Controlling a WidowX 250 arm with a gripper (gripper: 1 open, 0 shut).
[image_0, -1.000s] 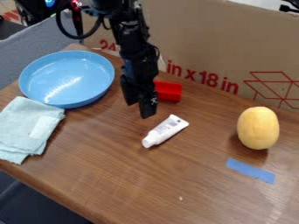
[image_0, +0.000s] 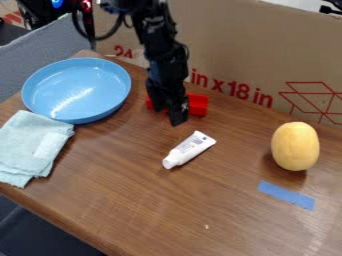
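Observation:
The black gripper (image_0: 170, 106) hangs low over a red object (image_0: 197, 104) at the back middle of the wooden table, its fingers open and partly covering that object; whether they touch it cannot be made out. A white tube (image_0: 189, 150) lies diagonally in front of the gripper. To the left sits a blue plate (image_0: 75, 90), and a folded pale cloth (image_0: 27, 147) rests near the left edge.
A yellow potato-like object (image_0: 295, 146) stands at the right, with a blue tape strip (image_0: 286, 195) below it. A cardboard box (image_0: 241, 50) forms the back wall. The front middle of the table is clear.
The gripper has shifted slightly; the other objects look unmoved.

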